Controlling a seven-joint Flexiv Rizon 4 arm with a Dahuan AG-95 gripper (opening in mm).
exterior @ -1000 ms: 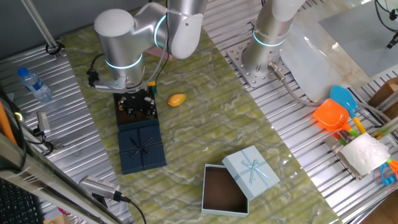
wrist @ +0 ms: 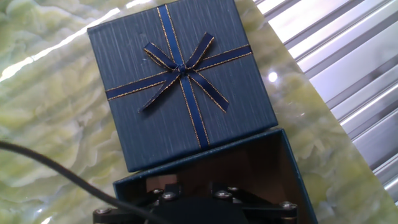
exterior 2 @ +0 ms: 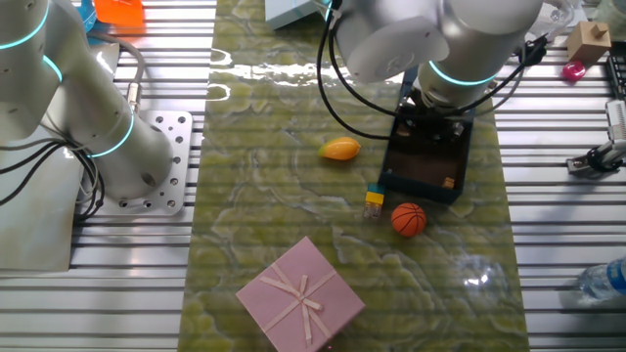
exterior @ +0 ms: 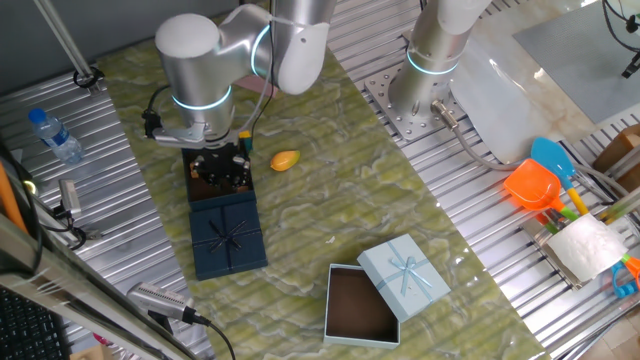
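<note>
My gripper [exterior: 225,172] is over the open dark blue box [exterior 2: 421,164], low at its opening. In the wrist view the gripper shows only as dark linkages along the bottom edge; its fingertips and anything between them are hidden, so its state is unclear. A dark blue lid [wrist: 180,118] with a ribbon bow lies against the box's edge. Inside the box, a small brown block [exterior 2: 448,182] sits near one corner. Beside the box are a yellow-orange mango-like fruit [exterior 2: 340,148], a small orange basketball [exterior 2: 408,220] and a teal-and-yellow block [exterior 2: 375,199].
An open light blue box [exterior: 360,308] has its bowed lid [exterior: 405,277] leaning across one side. A pink bowed box [exterior 2: 300,296] stands elsewhere on the green mat. My own arm's base [exterior: 412,100] stands at the mat's edge. Mid-mat is largely clear.
The arm has shifted very slightly to the right in exterior view 1, with the gripper still over the dark blue box. The boxes and fruit have not moved.
</note>
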